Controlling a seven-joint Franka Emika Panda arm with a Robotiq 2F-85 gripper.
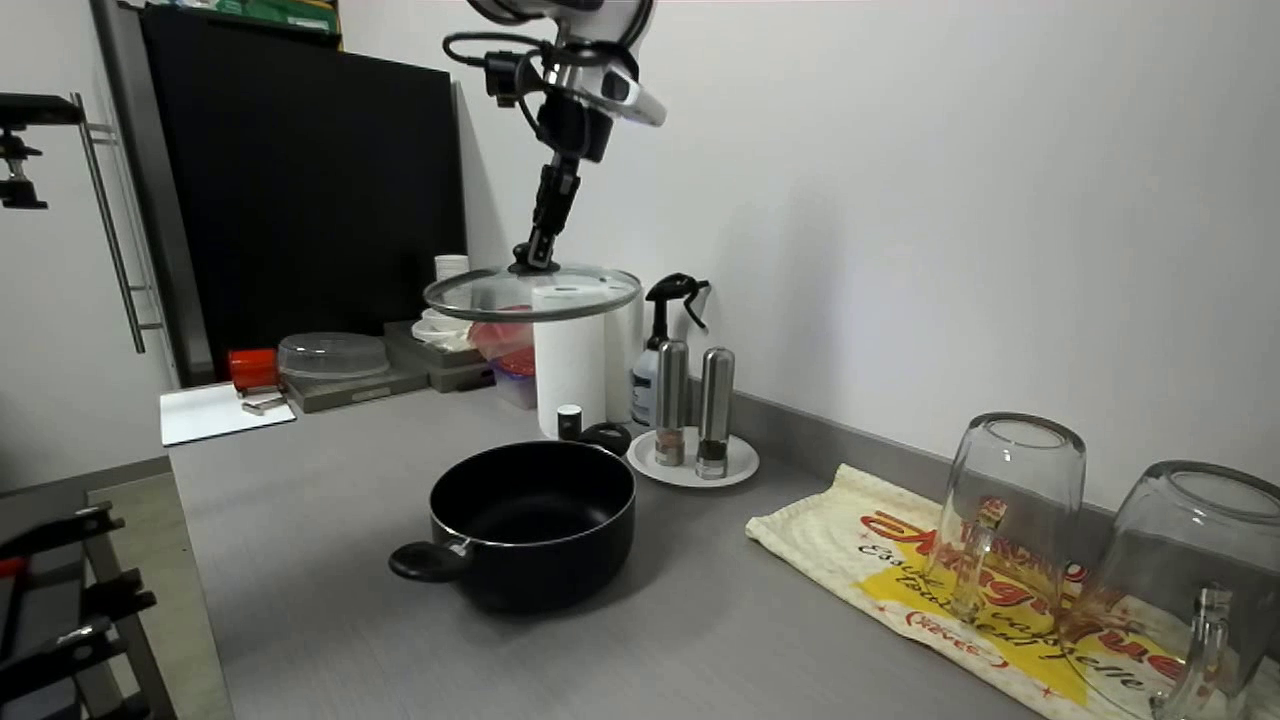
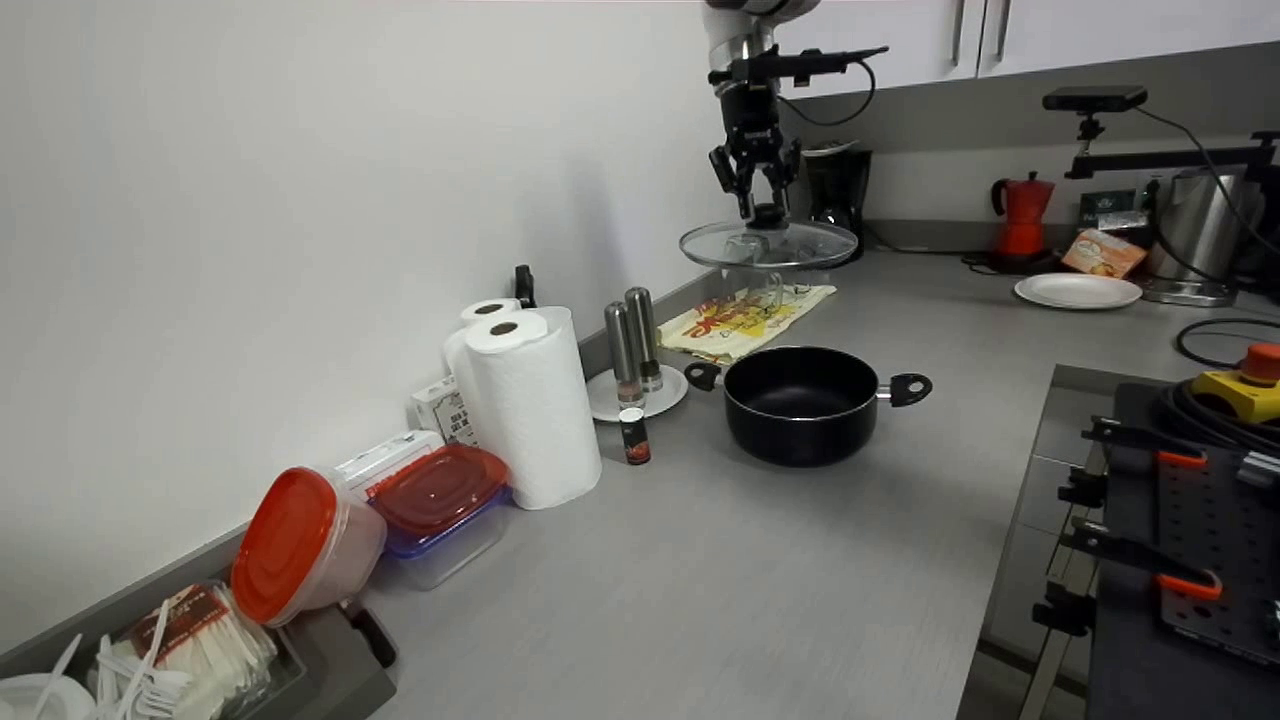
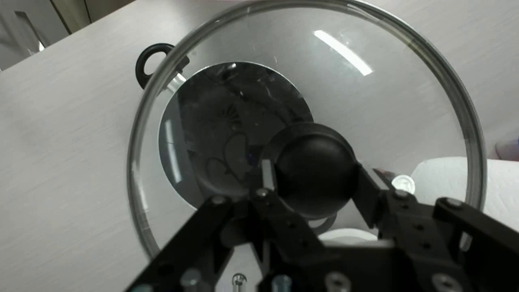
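Observation:
A round glass lid (image 1: 480, 292) with a grey rim hangs in the air, close to level, above the black pot (image 1: 534, 564). My gripper (image 1: 540, 254) is shut on the lid's black knob (image 3: 316, 170). Below, the pot stands uncovered on the counter, its two handles sticking out to opposite sides. Through the glass in the wrist view, the dark pot interior (image 3: 233, 131) shows off to the left of the knob, so the lid is not centred over it from there. Clear space separates lid and pot in exterior view 2.
Close to the pot stand a small spice jar (image 2: 633, 436), paper towel rolls (image 2: 534, 420) and a white plate (image 1: 732, 472) with two grinders. A spray bottle (image 1: 654, 360) is behind. Glass mugs (image 1: 1008, 516) rest on a printed cloth (image 1: 828, 528). The front counter is clear.

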